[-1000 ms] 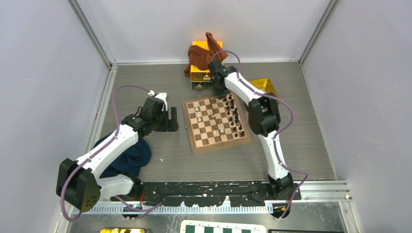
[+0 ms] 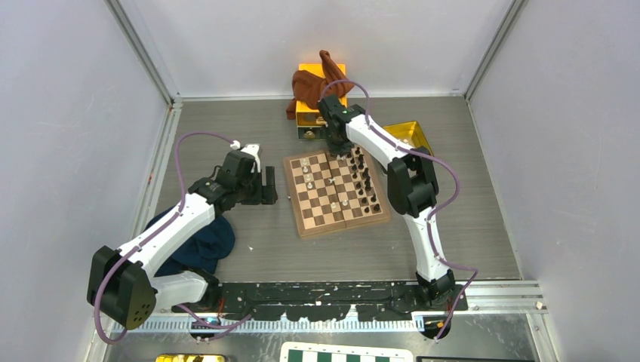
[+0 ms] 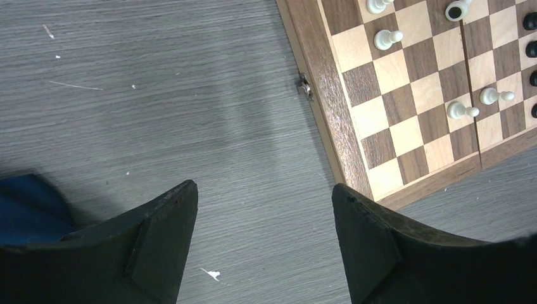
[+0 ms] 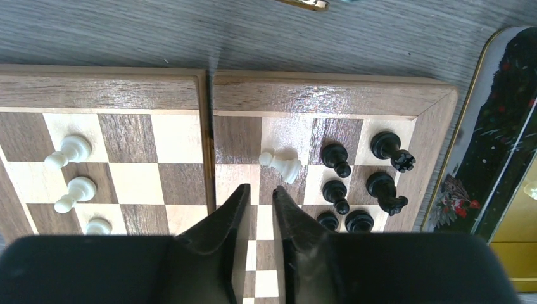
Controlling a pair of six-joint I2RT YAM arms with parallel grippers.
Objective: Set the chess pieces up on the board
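Observation:
A wooden chessboard [image 2: 317, 226] lies mid-table, black pieces [image 4: 385, 144] standing along its right side and white pieces [image 3: 383, 39] scattered over the squares. A white piece [image 4: 282, 164] lies on its side near the board's far edge in the right wrist view. My right gripper [image 2: 336, 147] hangs over that edge just short of this piece, its fingertips [image 4: 280, 197] only a narrow gap apart, nothing visible between them. My left gripper [image 2: 268, 185] is open beside the board's left side, over bare table [image 3: 240, 152].
A yellow tin [image 2: 407, 130] sits behind the board's right. Yellow boxes with a brown cloth [image 2: 309, 87] stand at the back. A dark blue cloth [image 2: 196, 245] lies under the left arm. The table right of the board is clear.
My right arm has shifted slightly left at the wrist over the board's far edge. The left arm and the board look unchanged.

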